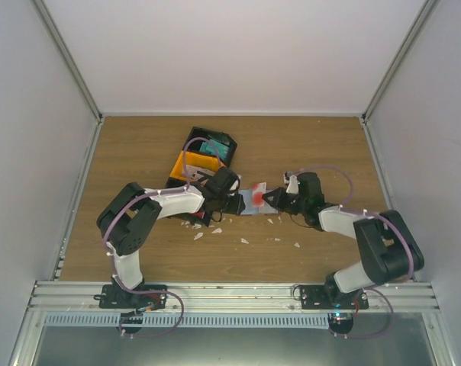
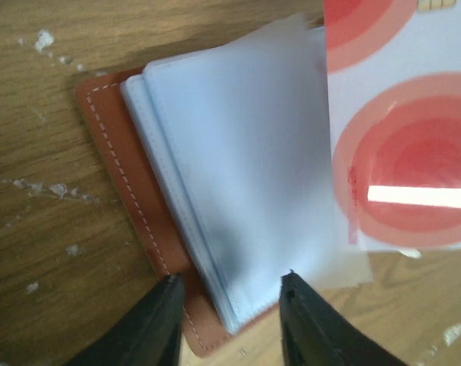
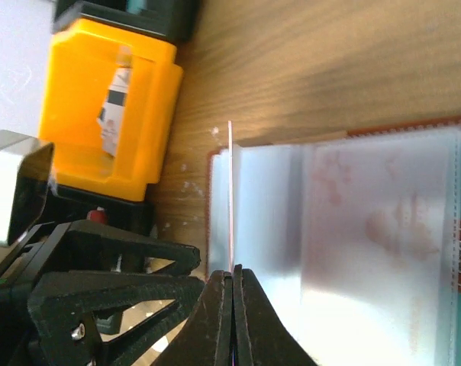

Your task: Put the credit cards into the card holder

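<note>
The card holder [image 2: 238, 175], brown leather with clear sleeves, lies open on the table; the right wrist view shows its sleeves [image 3: 375, 244]. A white card with red circles rises above the sleeves, seen edge-on in the right wrist view, where my right gripper is shut on it. In the left wrist view my left gripper is part open at the sleeves' near edge, nothing visible between its fingers. The top view has the left gripper [image 1: 234, 202] left of the holder and the right gripper [image 1: 272, 197] over its right part.
Stacked bins, black [image 1: 209, 145] and orange [image 3: 154, 114], stand behind and left of the holder. White scraps [image 1: 198, 235] are scattered on the wooden table. The table's back right and front middle are clear.
</note>
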